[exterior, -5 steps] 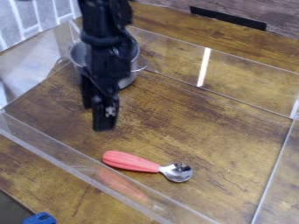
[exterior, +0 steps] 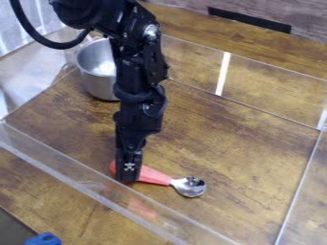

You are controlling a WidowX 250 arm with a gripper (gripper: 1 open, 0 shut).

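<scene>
My gripper [exterior: 126, 168] reaches down from the top of the camera view to the red handle of a spoon [exterior: 156, 178] lying on the wooden surface. Its fingertips are low at the handle's left end, partly covering it; the fingers are open. The spoon's silver bowl points right, clear of the gripper.
A steel pot [exterior: 98, 75] stands at the back left, behind the arm. A clear barrier edge runs along the front left. A blue object [exterior: 42, 238] sits at bottom left. The wooden surface [exterior: 236, 134] to the right is clear.
My gripper has moved down and forward from above the surface to the left end of the spoon's handle. The spoon appears to lie in the same place.
</scene>
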